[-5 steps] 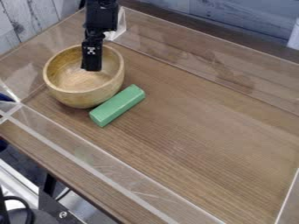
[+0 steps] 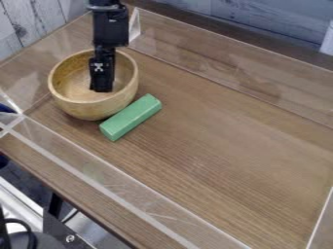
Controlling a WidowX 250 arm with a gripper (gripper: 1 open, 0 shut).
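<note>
A wooden bowl [image 2: 72, 102] sits at the left of the wooden table. My black gripper [image 2: 99, 76] reaches down from the top into the bowl, its lower end inside the rim. Whether it holds anything is hard to make out. A green block [image 2: 131, 117] lies on the table just right of the bowl, apart from the gripper.
The right and lower right of the wooden table [image 2: 221, 165] are bare. A pale wall stands at the back left. Dark cables and frame parts show at the lower left, beyond the table's edge.
My gripper has moved down, deeper into the bowl. The bowl and the green block look about where they were.
</note>
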